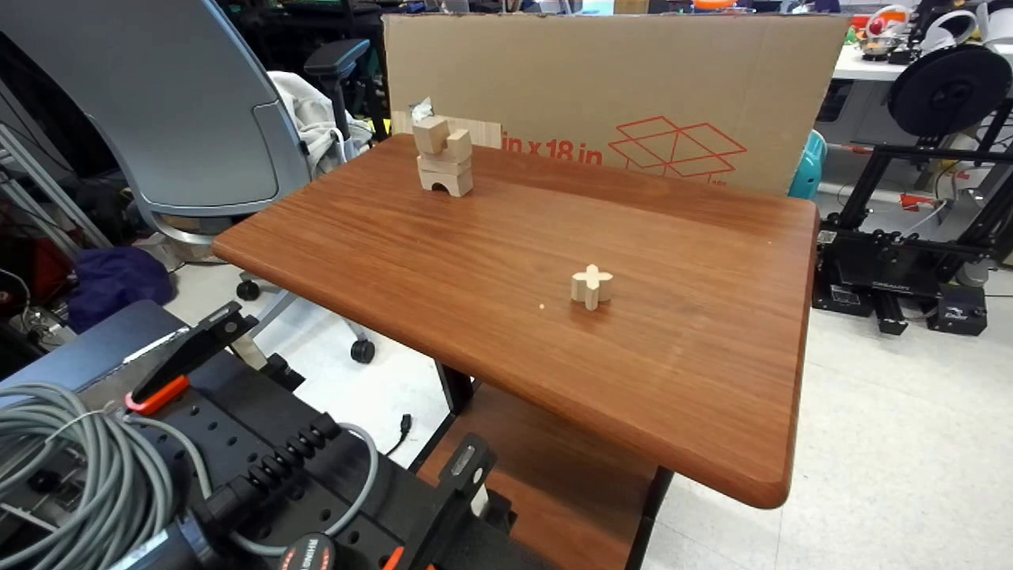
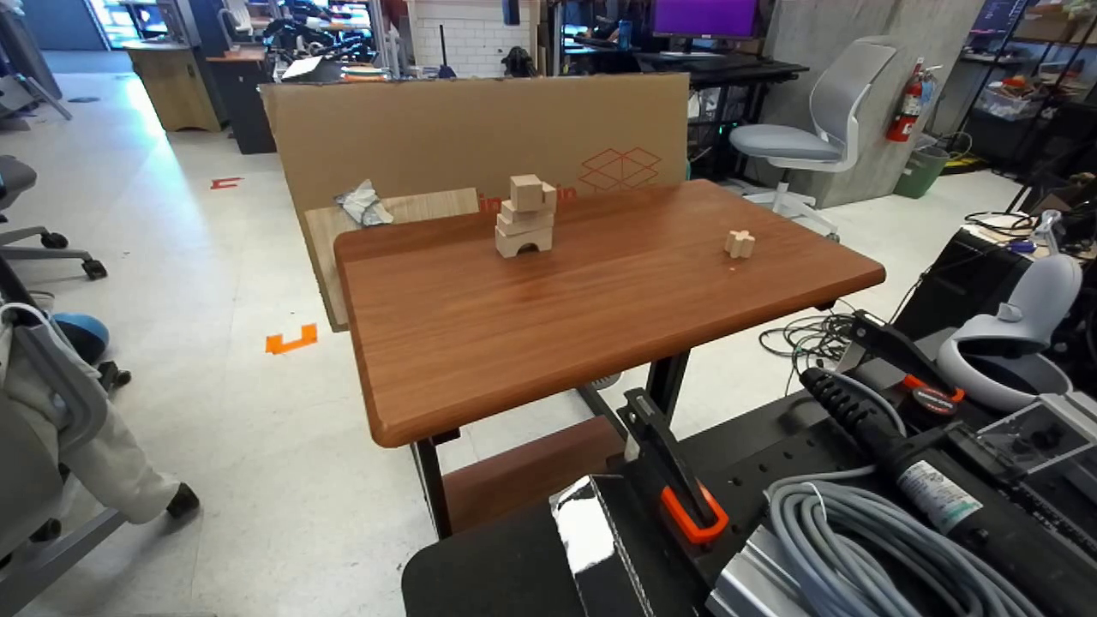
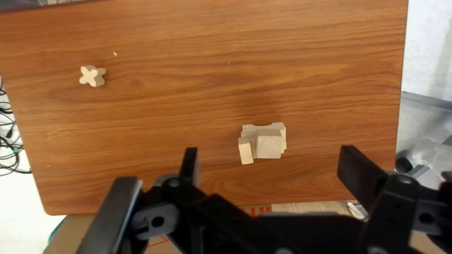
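Observation:
In exterior view 1 a stack of pale wooden blocks (image 1: 444, 177) stands near the table's far left edge, with an arched block at its base and a cube (image 1: 430, 134) and a small upright block (image 1: 460, 144) on top. Toward the table's near right part, apart from the stack, sits a cross-shaped wooden piece (image 1: 591, 286). From above, the wrist view has the stack's cube (image 3: 269, 144) beyond my fingertips and the cross piece (image 3: 91, 76) at upper left. My gripper is open, its black fingers wide apart and nothing held. Neither exterior view includes it.
The brown table (image 2: 607, 298) is otherwise bare apart from a tiny pale speck (image 1: 542, 307) by the cross piece. A cardboard sheet (image 2: 463, 134) rises behind the table's back edge. Clear tabletop lies between stack and cross.

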